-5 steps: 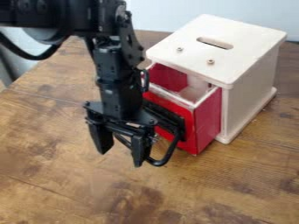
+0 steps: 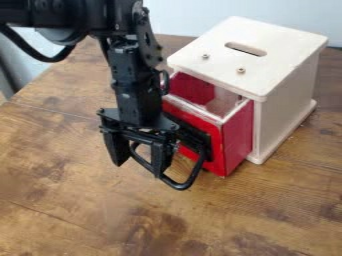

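A cream wooden box (image 2: pixel 282 100) with a slot and two screws in its top stands at the right. Its red drawer (image 2: pixel 233 144) sits at the front, partly pulled out, with a pale inner rim. My black gripper (image 2: pixel 139 152) hangs just left of the drawer's red front, fingers pointing down and apart, with the drawer's black loop handle seen between them. Part of the drawer front is hidden behind it.
The wooden table (image 2: pixel 107 220) is clear in front and to the left. A white wall stands behind, and the table's edge shows at the upper left.
My gripper has shifted slightly up and its fingers have turned a little since a second ago. The box and drawer look the same.
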